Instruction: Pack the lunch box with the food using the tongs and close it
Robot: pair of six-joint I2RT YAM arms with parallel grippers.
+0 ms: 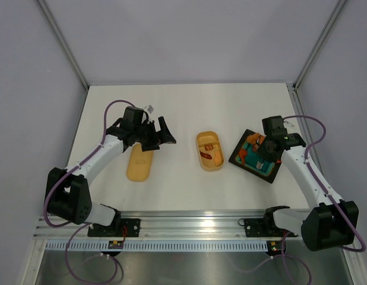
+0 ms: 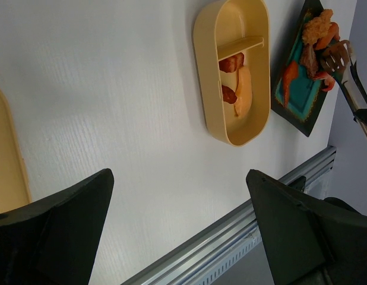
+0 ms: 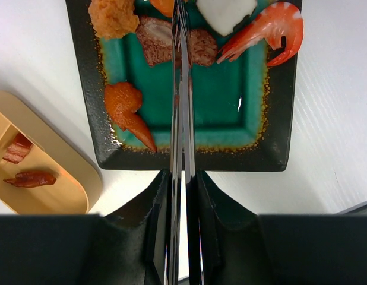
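Note:
The open tan lunch box (image 1: 209, 166) holds sausage pieces (image 3: 30, 178) and an orange item (image 2: 243, 90), with a divider across it. Right of it, a dark-rimmed teal plate (image 3: 222, 113) carries fried food (image 3: 112, 18), a red-orange piece (image 3: 121, 107), meat (image 3: 154, 44), a white item and a shrimp (image 3: 272, 32). My right gripper is shut on metal tongs (image 3: 183, 119), whose tips reach over the meat on the plate. My left gripper stands open and empty, high over the table's left half.
The tan lid (image 1: 138, 172) lies at left, beneath and beside my left arm. The back and front middle of the white table are clear. Metal rails (image 1: 189, 219) run along the front edge.

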